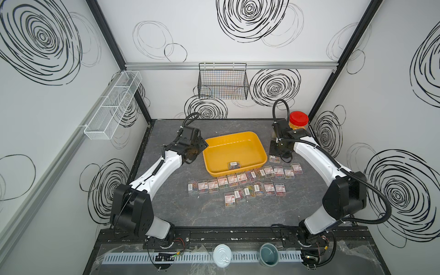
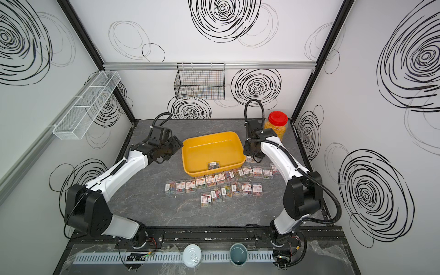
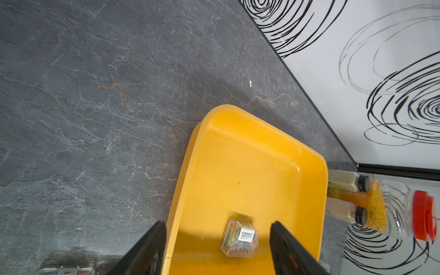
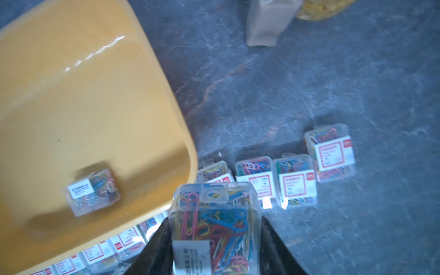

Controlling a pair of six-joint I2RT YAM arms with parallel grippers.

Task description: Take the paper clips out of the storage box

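My right gripper is shut on a clear box of coloured paper clips (image 4: 220,215), its black fingers (image 4: 159,247) on either side. It hovers just off the right rim of the yellow storage box (image 1: 229,143). One paper clip box (image 4: 93,192) lies inside that storage box by its front wall; the top left view shows the same paper clip box (image 1: 233,165). Beside the storage box's left wall, my left gripper stands open and empty, its blurred fingers (image 3: 151,247) wide apart.
Several paper clip boxes (image 1: 241,178) lie in rows along the storage box's front. More clip boxes (image 4: 298,181) sit on the right. A red-lidded jar (image 2: 277,121) and shaker bottles (image 3: 343,180) stand at the back right. Table (image 1: 174,210) at front left is bare.
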